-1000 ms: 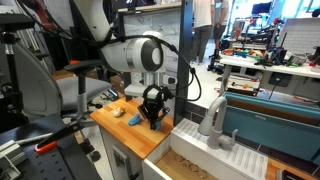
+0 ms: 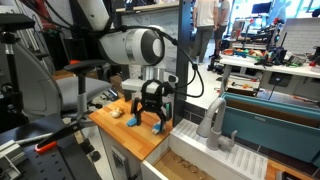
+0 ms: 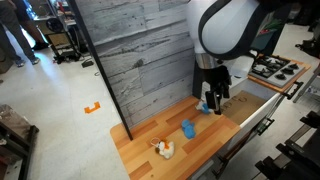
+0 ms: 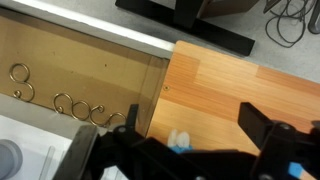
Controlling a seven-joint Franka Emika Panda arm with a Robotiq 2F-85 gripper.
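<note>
Above the wooden top [image 3: 150, 132], my gripper stands open, its two dark fingers wide apart. Beneath it, in the wrist view, a small blue and white object [image 4: 180, 140] shows partly, low between the fingers and cut off by the gripper body. Another blue object [image 4: 294, 169] peeks out at the lower right. From exterior view 2, one blue object [image 3: 189, 129] lies on the wood and a second [image 3: 203, 107] is close to the gripper [image 3: 219, 104]. Nothing is seen held.
A white and orange toy [image 3: 163, 148] lies farther along the wooden top. Beside the wood is an open drawer [image 4: 110, 65] with several small metal rings inside. A grey plank wall [image 3: 150, 60] stands behind. White bottle-like fixtures [image 2: 216, 117] rise beyond the drawer.
My gripper has risen slightly and shifted a little left in exterior view 1. The blue object near it shows more clearly on the wood now.
</note>
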